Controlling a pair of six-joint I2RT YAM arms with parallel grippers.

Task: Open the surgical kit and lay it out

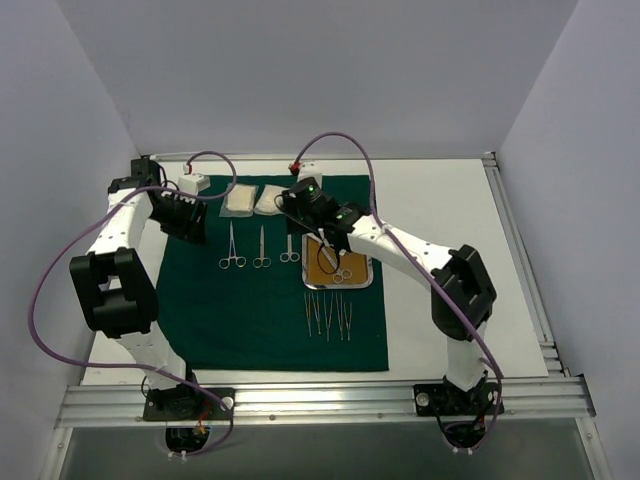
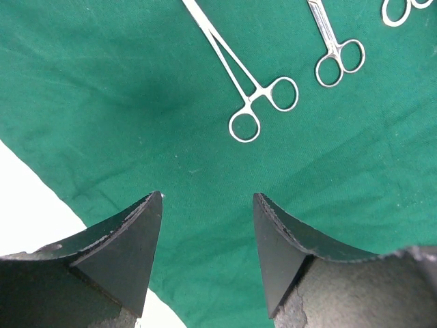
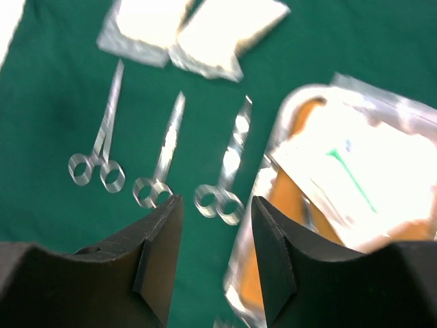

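Note:
On the green drape (image 1: 230, 320) lie a long clamp (image 2: 249, 96), two smaller scissor-like instruments (image 3: 164, 157) (image 3: 229, 164) and a row of tweezers (image 1: 328, 314). The metal tray (image 3: 276, 191) with an orange bottom holds packets (image 3: 355, 178) and another instrument. My left gripper is open over the drape's left part, nothing between its fingers. My right gripper is open above the tray's left edge and the scissors beside it, with nothing held; its view is blurred.
Two gauze packs (image 3: 225, 34) (image 3: 140, 24) lie along the back of the drape. White table (image 1: 460, 200) is bare to the right; the drape's front left is clear.

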